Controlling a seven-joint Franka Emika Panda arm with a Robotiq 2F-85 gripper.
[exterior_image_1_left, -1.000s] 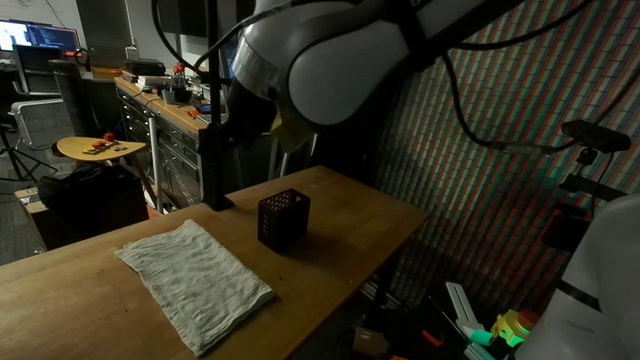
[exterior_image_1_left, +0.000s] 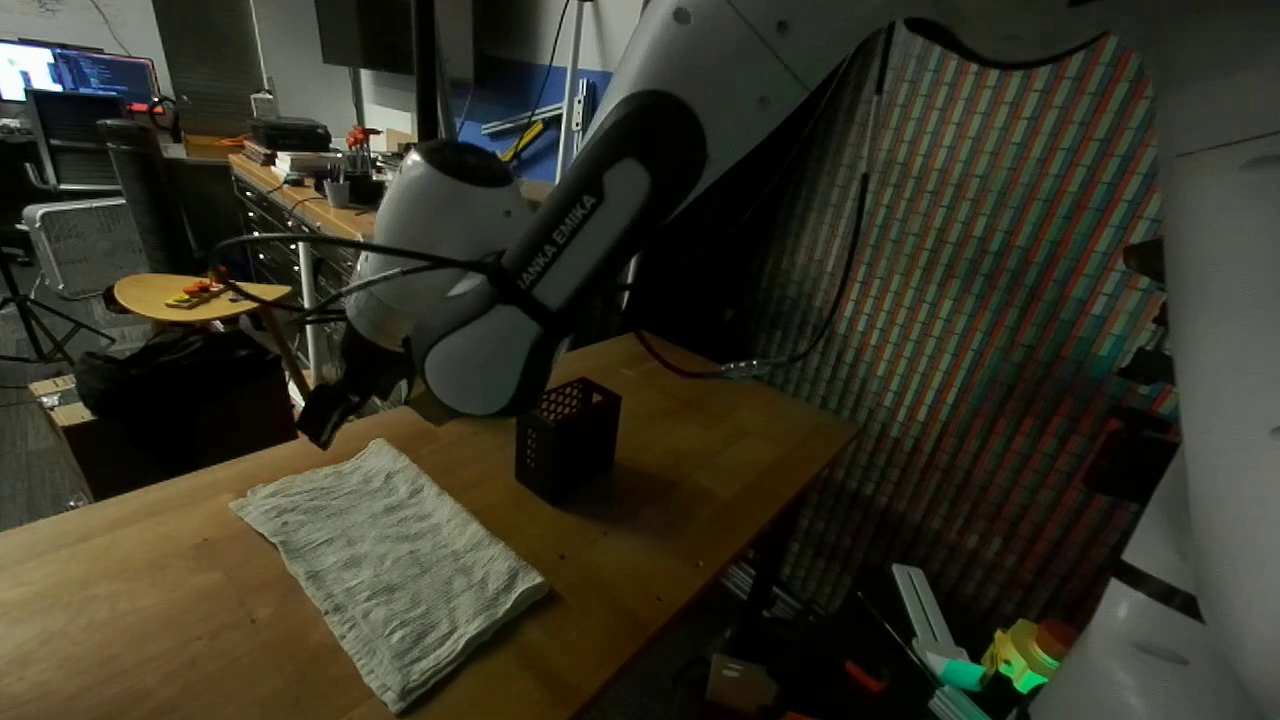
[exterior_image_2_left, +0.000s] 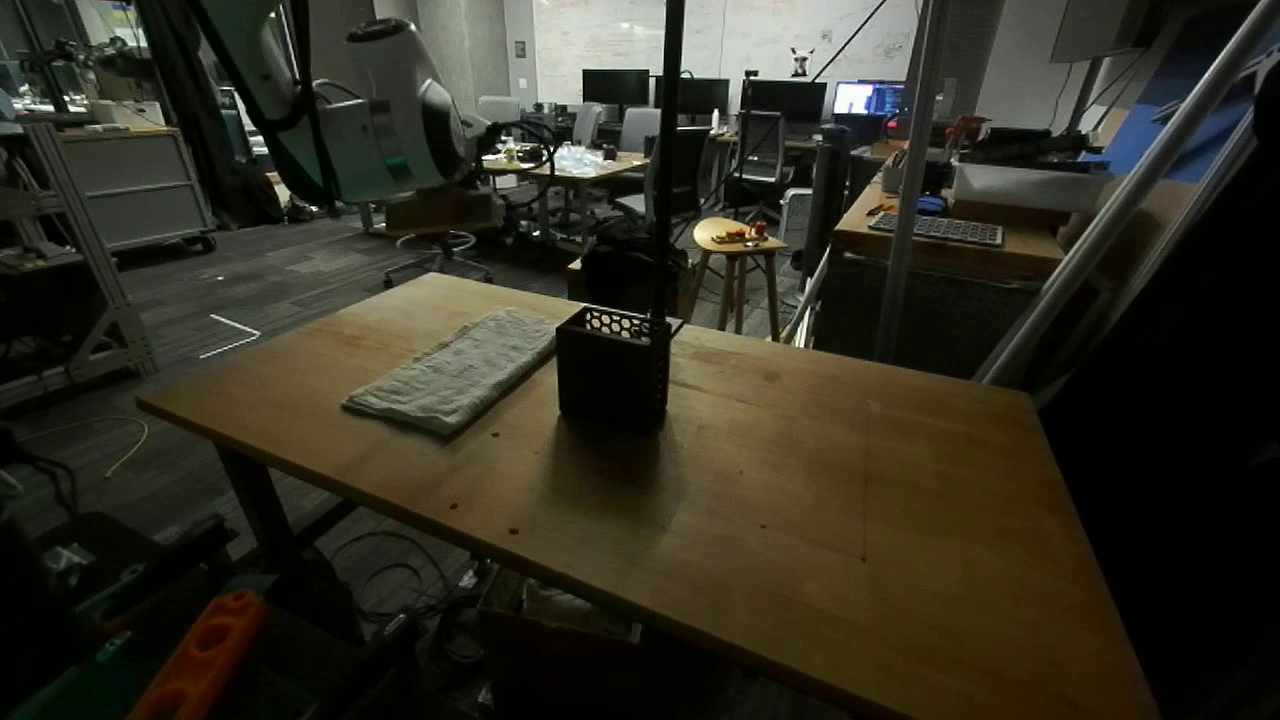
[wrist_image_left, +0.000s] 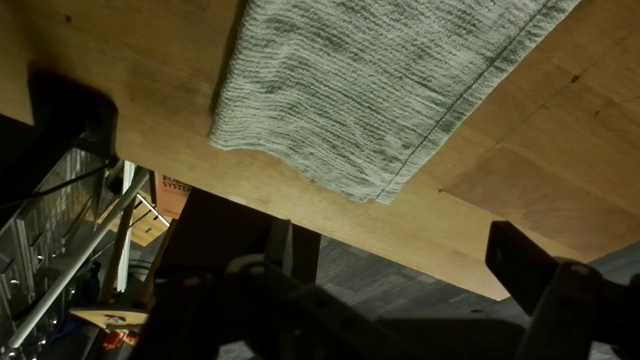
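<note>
A pale grey-green cloth (exterior_image_1_left: 396, 564) lies folded flat on the wooden table, its ribbed weave and far edge large in the wrist view, where the cloth (wrist_image_left: 360, 90) fills the upper middle. Above the table's far side, close to the cloth's far corner, hangs my gripper (exterior_image_1_left: 318, 420). Seen from the wrist, the gripper is open, its two dark fingers wide apart with nothing between them. The cloth (exterior_image_2_left: 468, 366) is also in exterior view 2, left of a black basket (exterior_image_2_left: 612, 372) with perforated sides.
The black basket (exterior_image_1_left: 567, 440) stands upright on the table, right of the cloth. A dark post (exterior_image_2_left: 668, 156) rises at the table's far edge. The table's near right part (exterior_image_2_left: 840, 504) is bare. Beyond the far edge stands a small stool (exterior_image_1_left: 198, 294).
The arm has swung left and come down, bringing my gripper from high near the post to low by the cloth's far corner. Cloth and basket have stayed put.
</note>
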